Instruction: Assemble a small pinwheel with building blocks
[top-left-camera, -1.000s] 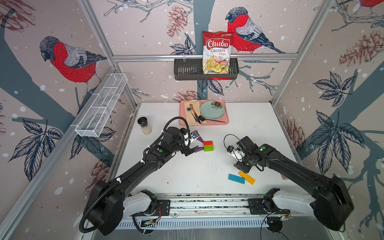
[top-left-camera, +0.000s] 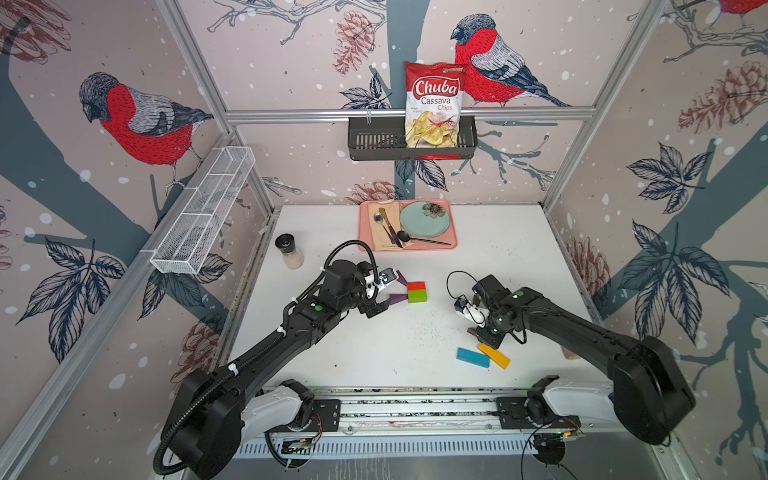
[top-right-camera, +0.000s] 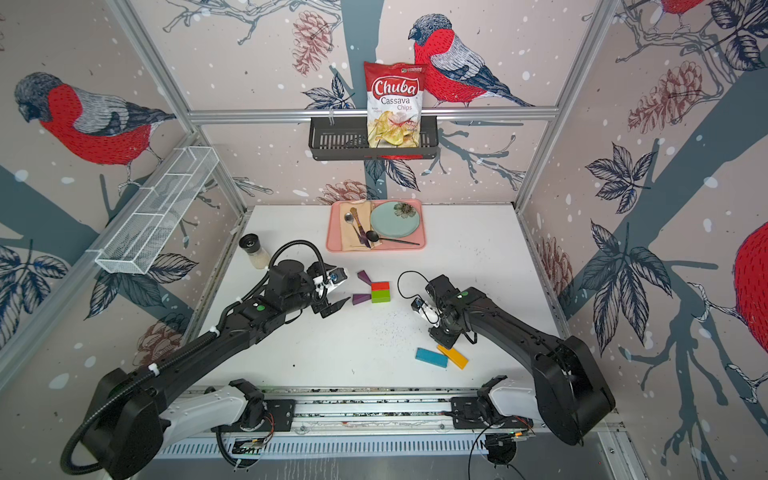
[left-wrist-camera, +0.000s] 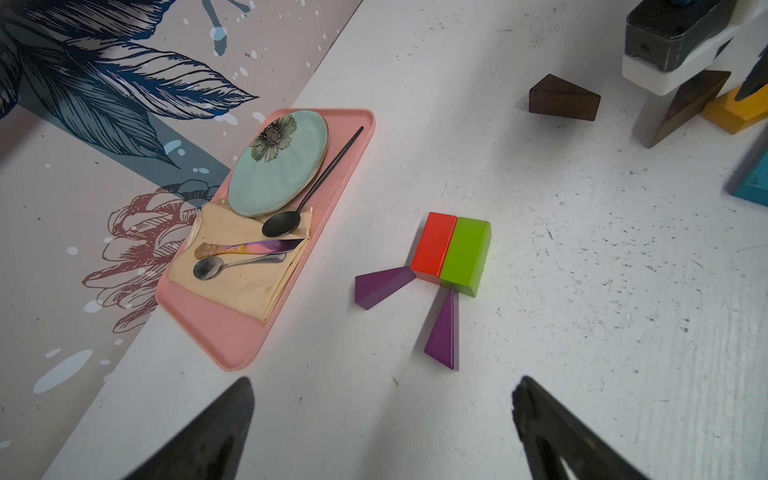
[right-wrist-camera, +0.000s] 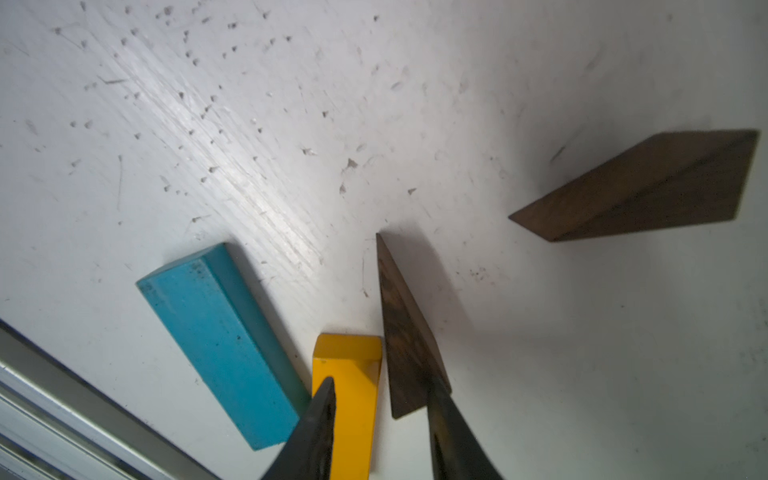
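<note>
Red (left-wrist-camera: 432, 244) and green (left-wrist-camera: 465, 256) blocks sit side by side at mid-table, with two purple triangular blocks (left-wrist-camera: 441, 336) pointing out from them. My open left gripper hangs over the table on their left. My right gripper is part open, low over a dark brown triangular block (right-wrist-camera: 408, 344) beside the yellow block (right-wrist-camera: 344, 400); whether it touches that block is unclear. A second brown block (right-wrist-camera: 640, 192) lies apart, and a blue block (right-wrist-camera: 224, 344) lies beside the yellow one.
A pink tray (top-left-camera: 368, 236) with plate, napkin and cutlery stands at the back. A shaker (top-left-camera: 289, 252) stands at the back left. A wire basket (top-left-camera: 200, 208) hangs on the left wall. The table's front centre is mostly clear.
My left arm has lowered slightly. The right arm has shifted slightly, its gripper a little lower. The blocks look unmoved.
</note>
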